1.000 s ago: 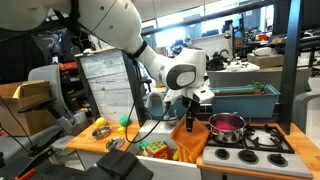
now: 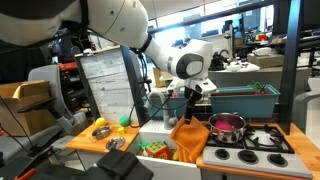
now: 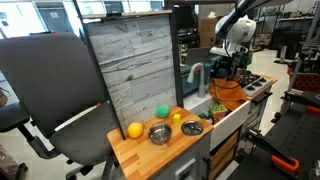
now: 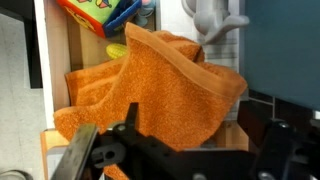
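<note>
An orange towel (image 4: pixel 150 95) lies crumpled in the wrist view, spread over the counter edge and the open drawer (image 4: pixel 92 50). From exterior view 1 the same towel (image 2: pixel 187 138) hangs down toward the drawer of colourful packages (image 2: pixel 155 150). My gripper is open above the towel, its dark fingers at the bottom of the wrist view; nothing shows between them. In exterior view 1 the gripper (image 2: pixel 187 100) is at the end of the white arm, over the counter behind the towel.
To the right of the towel are a pot (image 2: pixel 227 127) and a stove (image 2: pixel 250 150). A grey faucet (image 4: pixel 215 20) stands close by, and a teal planter box (image 2: pixel 245 103) is behind. Bowls, a lemon (image 3: pixel 135 130) and other small items occupy the left counter.
The arm and gripper have risen slightly in exterior view 1. The towel looks about the same, and the pot and drawer have not moved.
</note>
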